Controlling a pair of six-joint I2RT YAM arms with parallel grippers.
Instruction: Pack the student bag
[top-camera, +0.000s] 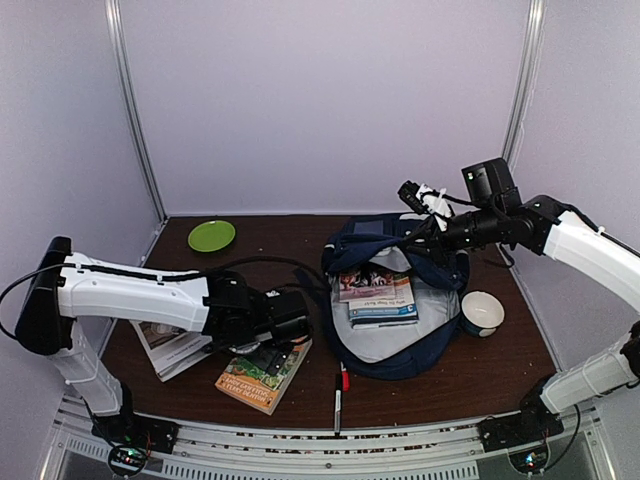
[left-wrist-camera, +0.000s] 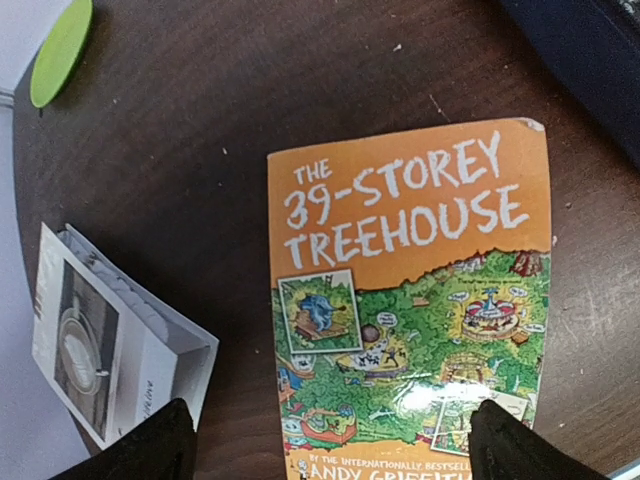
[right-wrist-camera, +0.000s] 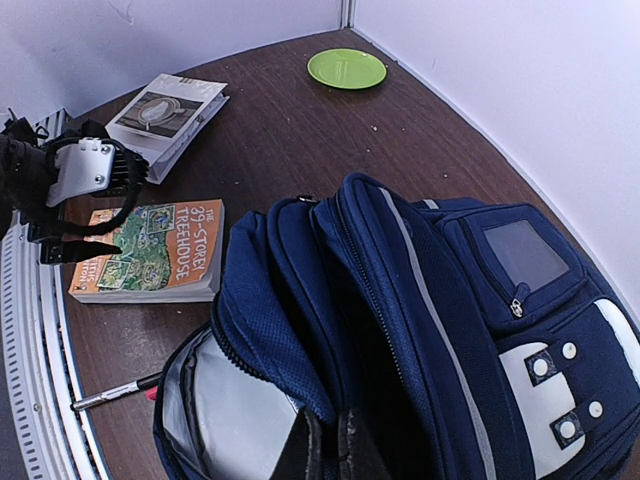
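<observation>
The navy backpack (top-camera: 400, 362) lies unzipped on the right half of the table, with books (top-camera: 385, 302) on its pale lining. My right gripper is shut on the backpack's navy flap (right-wrist-camera: 275, 320), holding it raised. Over the orange and green Treehouse book (left-wrist-camera: 410, 300) hovers my left gripper, its fingers apart and empty. That book lies flat, cover up, left of the backpack. A white book (right-wrist-camera: 170, 115) with a photo on its cover rests farther left.
A green plate (top-camera: 211, 236) sits at the back left. A white bowl (top-camera: 482, 313) stands right beside the backpack. Near the front edge lie a pen (top-camera: 338, 405) and a small red item (top-camera: 345, 378). Bare table shows between plate and backpack.
</observation>
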